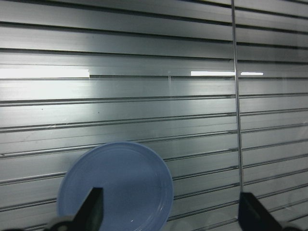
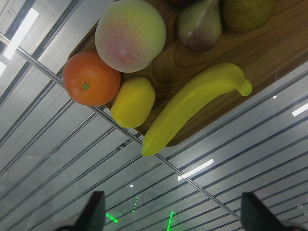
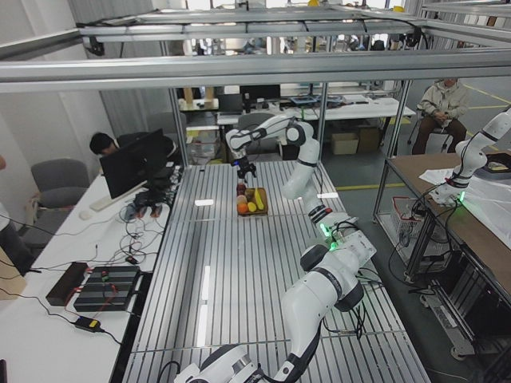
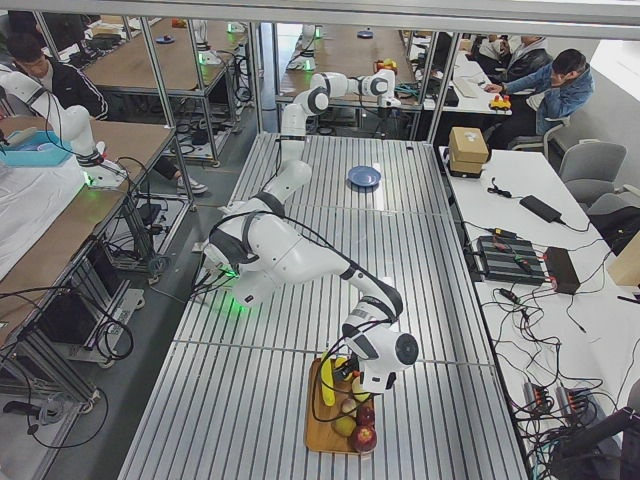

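Observation:
A wooden tray (image 4: 320,436) of fruit lies on the slatted table. In the right wrist view it holds a banana (image 2: 187,108), lemon (image 2: 133,101), orange (image 2: 90,78), peach (image 2: 130,36), fig (image 2: 198,26) and other fruit. My right gripper hangs over the tray, its two fingertips wide apart, open and empty. At the other end of the table lies a blue plate (image 4: 363,176). My left gripper is above that plate, fingertips wide apart, open with nothing between them.
The slatted table (image 3: 223,287) is mostly bare between tray and plate. Metal frame posts edge it. A side desk with monitor, cables and black boxes runs along one side.

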